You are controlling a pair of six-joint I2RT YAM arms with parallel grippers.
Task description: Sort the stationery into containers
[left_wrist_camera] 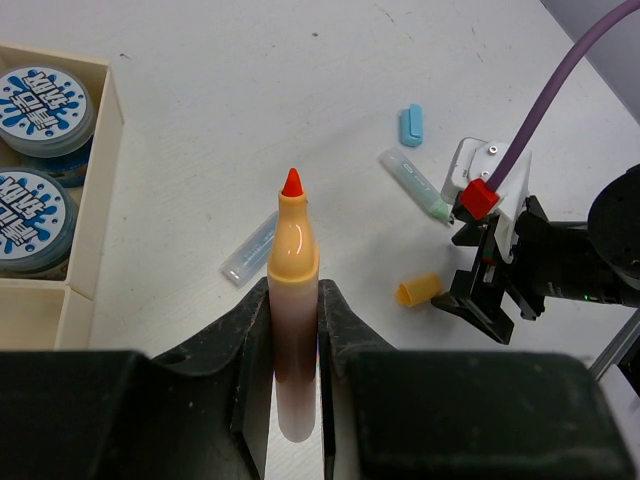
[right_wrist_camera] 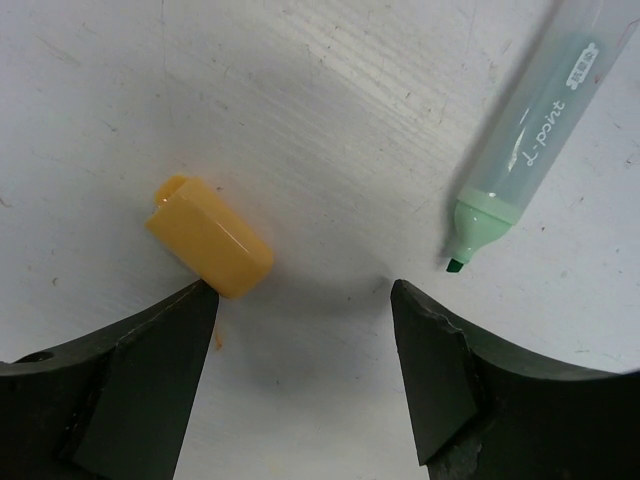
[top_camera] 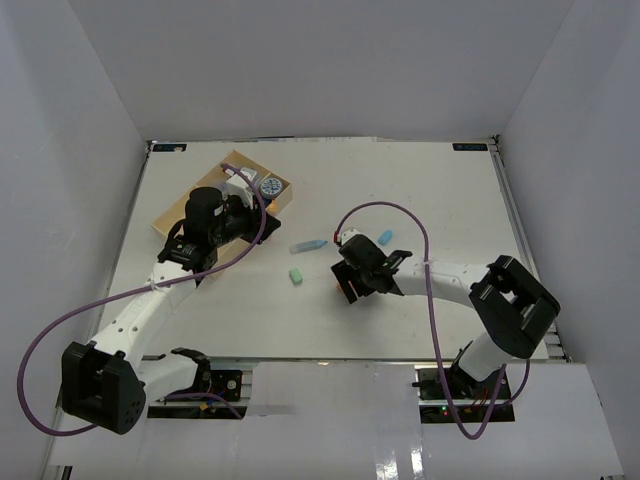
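Note:
My left gripper is shut on an orange-tipped marker (left_wrist_camera: 295, 255), held upright above the table beside the wooden organiser (left_wrist_camera: 85, 190). My right gripper is open, low over a small yellow cap (right_wrist_camera: 210, 235), which lies by its left finger. A green-tipped marker (right_wrist_camera: 520, 150) lies to the right of the cap in the right wrist view. The left wrist view also shows a clear marker (left_wrist_camera: 250, 250) and a blue cap (left_wrist_camera: 411, 124). A small green cap (top_camera: 296, 275) lies between the arms in the top view.
Two round jars (left_wrist_camera: 30, 225) sit in the organiser at the back left. The back middle and right of the white table (top_camera: 400, 170) are clear.

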